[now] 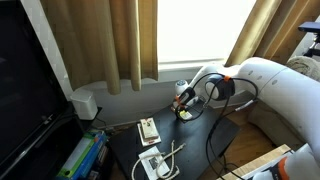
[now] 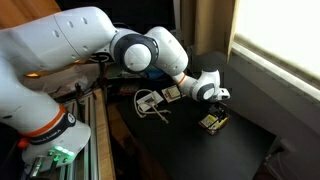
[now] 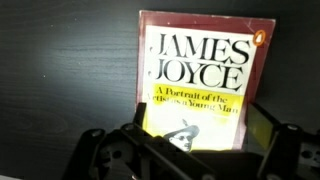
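A paperback book (image 3: 195,75), with a dark red border and a white and yellow cover reading "JAMES JOYCE", lies flat on the dark table. My gripper is open above its lower part in the wrist view, one finger near each long side and nothing held. How high the fingertips stand over the cover is hard to tell. From outside, the book (image 2: 213,123) shows just under the gripper, partly covered by it in exterior view 1.
Another book or card (image 1: 149,131) lies to the left on the table (image 1: 205,130), with a white item (image 1: 154,163) and a pale cable (image 1: 173,160) nearer the front. Wall and curtain (image 1: 138,45) stand behind. Bare table surrounds the book in the wrist view.
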